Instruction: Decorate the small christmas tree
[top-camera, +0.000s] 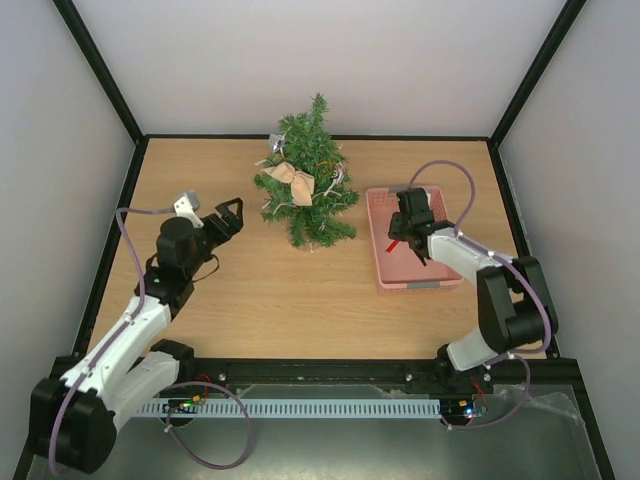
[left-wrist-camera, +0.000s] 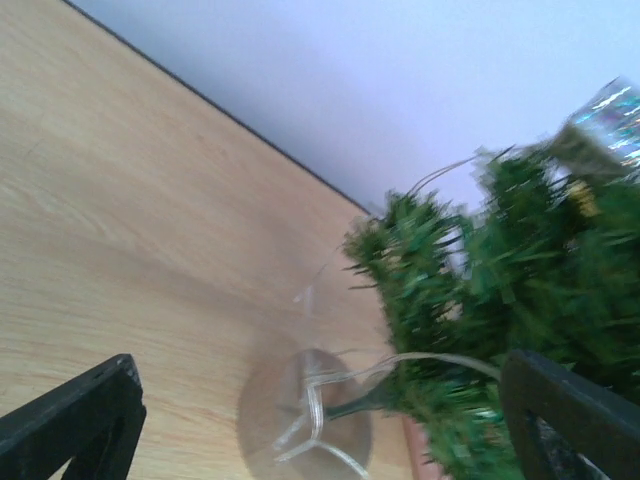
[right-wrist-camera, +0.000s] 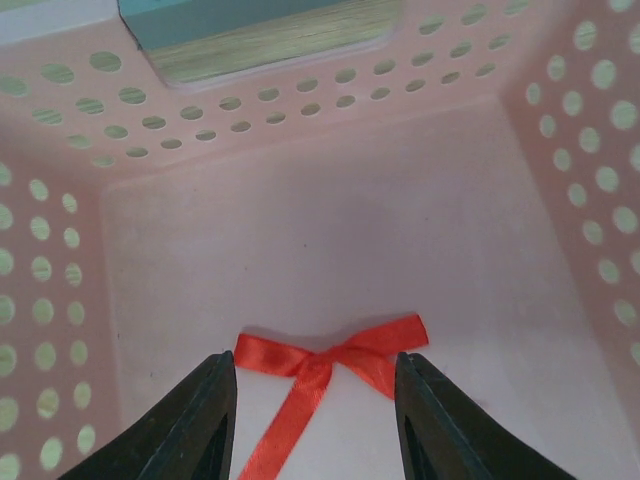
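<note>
The small tree stands mid-table, carrying a beige bow and pale ribbons; in the left wrist view it fills the right side, on a clear round base. My left gripper is open, left of the tree, nothing between its fingers. My right gripper is open inside the pink basket, above a red ribbon bow lying on the basket floor.
The table is clear in front of the tree and around the left arm. The basket's perforated walls surround my right gripper, with a grey-blue handle on the far rim.
</note>
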